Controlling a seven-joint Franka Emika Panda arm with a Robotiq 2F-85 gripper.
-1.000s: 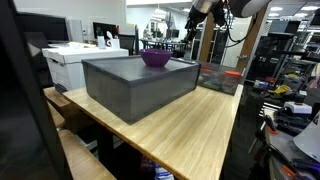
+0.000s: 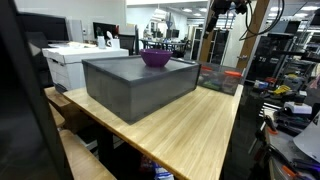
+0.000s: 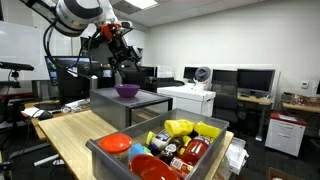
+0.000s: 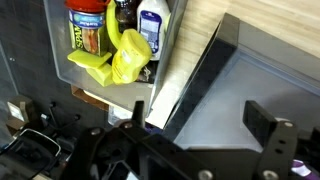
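My gripper stands open in the wrist view, its fingers wide apart with nothing held between them. It hangs high over the gap between a grey bin and a grey raised box. In exterior view 2, a purple bowl rests upright on top of that box. The bin holds a yellow object, a white bottle and a can with a red label. Red-lidded containers and a blue item are also inside it.
The wooden table is clear in front of the grey box. A white cabinet and desks with monitors stand farther back. A black post blocks the left of exterior view 1.
In exterior view 1 the arm has moved up and to the right, away from above the box and bowl. The bowl and bin have stayed in place.
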